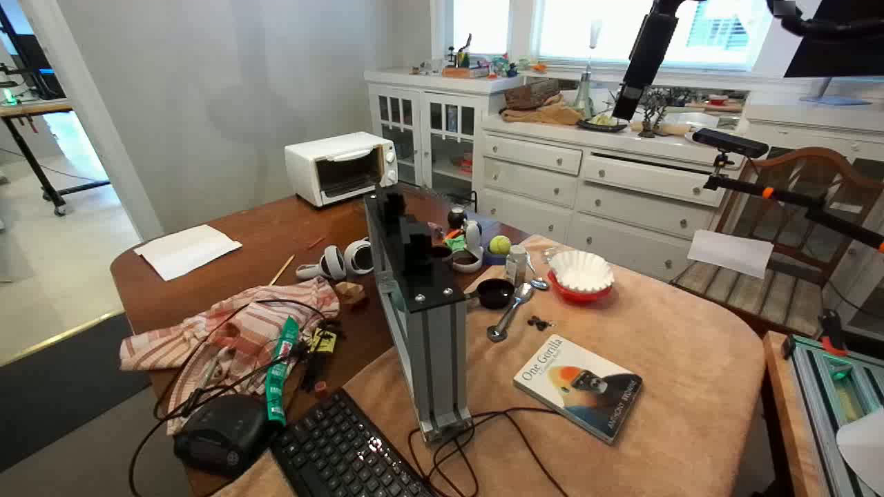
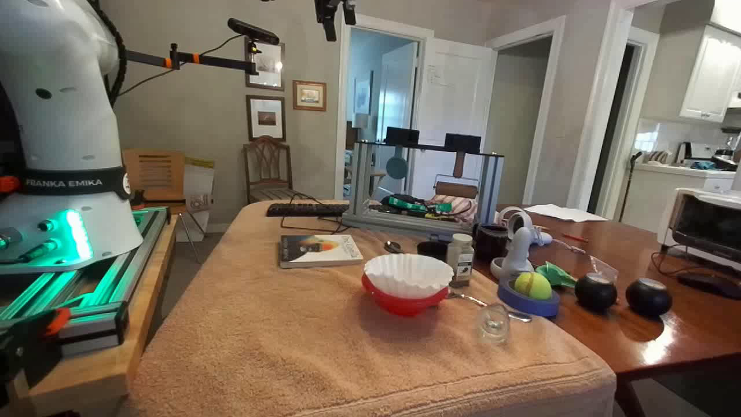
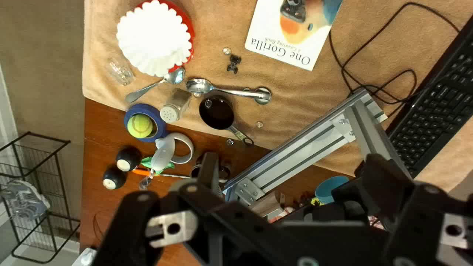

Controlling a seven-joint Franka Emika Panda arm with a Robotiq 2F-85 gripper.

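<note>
My gripper hangs high above the table at the top of exterior view 2. In the wrist view the gripper is open, its two black fingers wide apart and nothing held between them. Below lies a tan towel bearing a red bowl with white paper filters in it. The book "One Gorilla" lies flat. Beside them, toward the bare wood, are a shaker, a small dark pan, a long double-ended spoon and a smaller spoon. A clear glass rests near the bowl.
A metal frame stands upright across the table, beside a keyboard and loose cables. A tennis ball sits in blue tape, near two black round objects. The white toaster oven is farther back. The towel's front is clear.
</note>
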